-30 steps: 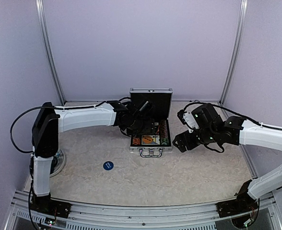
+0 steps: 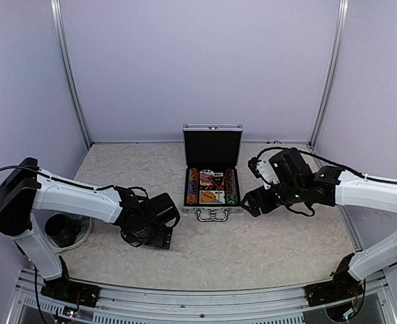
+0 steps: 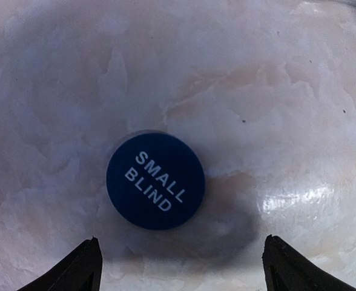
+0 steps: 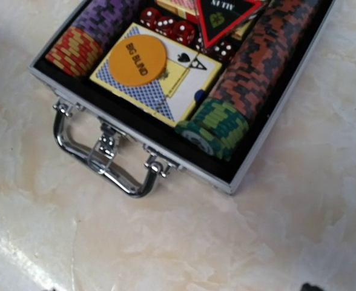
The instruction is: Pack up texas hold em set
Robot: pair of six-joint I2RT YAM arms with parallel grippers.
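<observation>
An open silver case [image 2: 212, 210] stands mid-table, holding chip rows [image 4: 263, 54], red dice [image 4: 183, 31], cards [image 4: 172, 103] and an orange BIG BLIND disc [image 4: 137, 59]. A blue SMALL BLIND disc [image 3: 155, 180] lies flat on the table, centred below my open left gripper, nothing between its fingers; from above, the arm hides it. My right gripper [image 2: 256, 202] hangs at the case's right; only its fingertips show at the bottom edge of the right wrist view.
A round clear container [image 2: 82, 236] with a dark item [image 2: 62, 231] is at the far left. The front middle and right of the table are clear.
My left gripper has come from over the case down to the front left, over the blue disc. The right arm looks almost still.
</observation>
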